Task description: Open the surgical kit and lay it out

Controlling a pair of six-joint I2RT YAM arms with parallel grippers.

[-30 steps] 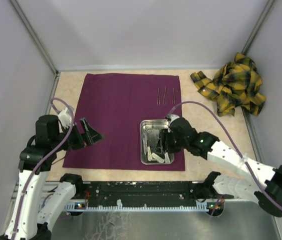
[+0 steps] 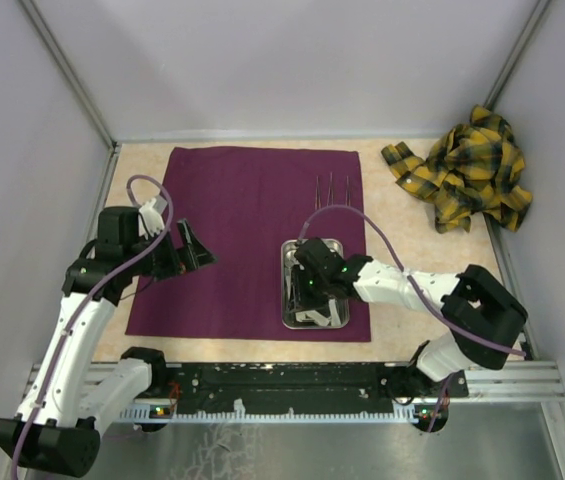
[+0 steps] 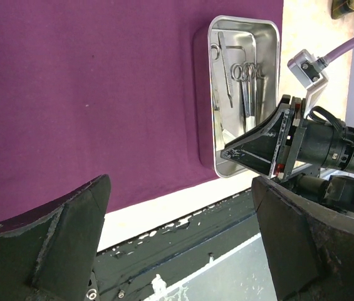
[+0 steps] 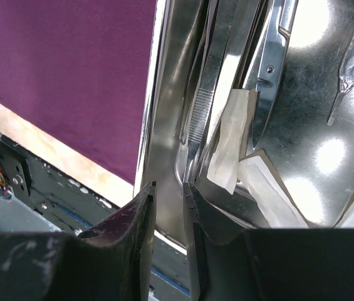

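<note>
A steel tray (image 3: 202,94) of scissors, forceps (image 4: 204,106) and paper packets (image 4: 272,194) lies at the right part of the purple cloth (image 2: 222,240). My right gripper is low over the tray's left, front end, fingertips slightly apart beside the forceps, nothing seen between them. Three slim instruments (image 2: 331,192) lie in a row on the cloth behind the tray. My left gripper (image 2: 188,248) hangs open over the cloth's left side, empty.
A crumpled yellow plaid cloth (image 2: 467,170) lies at the back right. The middle and back left of the purple cloth are clear. Walls border the table.
My right arm has moved leftward over the tray to its left side. My left gripper has shifted slightly toward the back and right.
</note>
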